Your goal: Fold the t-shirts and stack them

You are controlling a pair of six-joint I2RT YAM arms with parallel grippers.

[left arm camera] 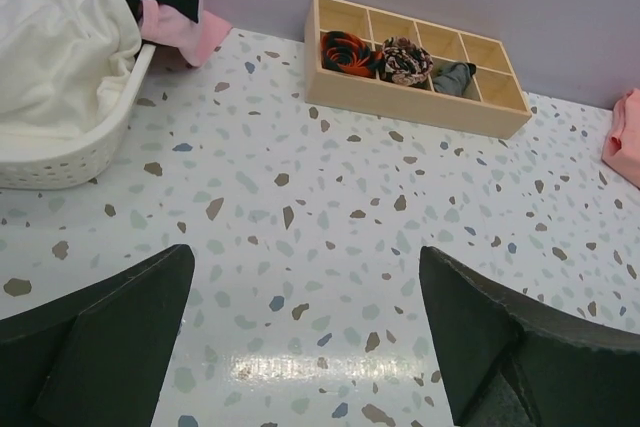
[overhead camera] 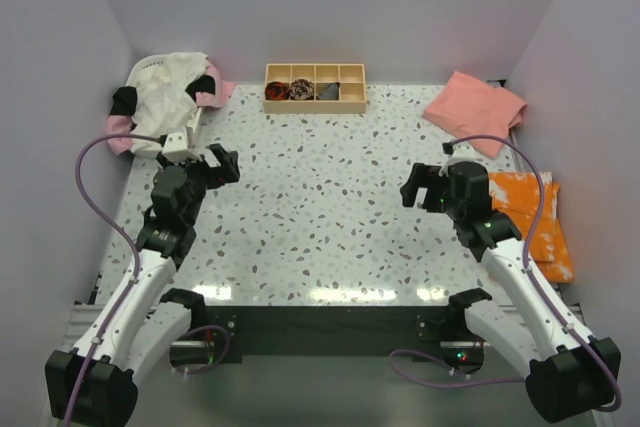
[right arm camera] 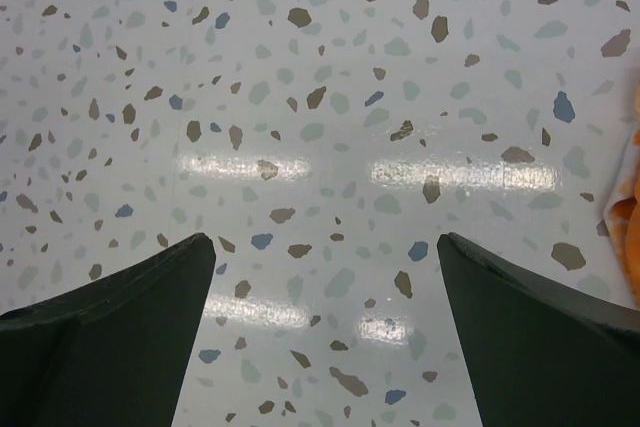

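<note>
White, black and pink garments (overhead camera: 168, 92) are heaped in a white basket (left arm camera: 70, 162) at the table's back left. Folded pink cloth (overhead camera: 474, 110) lies at the back right. Below it, along the right edge, is orange and white cloth (overhead camera: 530, 222); a strip of orange cloth (right arm camera: 627, 212) also enters the right wrist view. My left gripper (overhead camera: 224, 164) is open above the table's left side, fingers apart and empty. Over the right side my right gripper (overhead camera: 412, 187) hangs open, with only bare tabletop showing between its fingers.
A wooden divided box (overhead camera: 315, 107) stands against the back wall, with several rolled items (left arm camera: 403, 62) in its compartments. The speckled tabletop (overhead camera: 315, 207) is bare across the middle. Walls close off the left, right and back.
</note>
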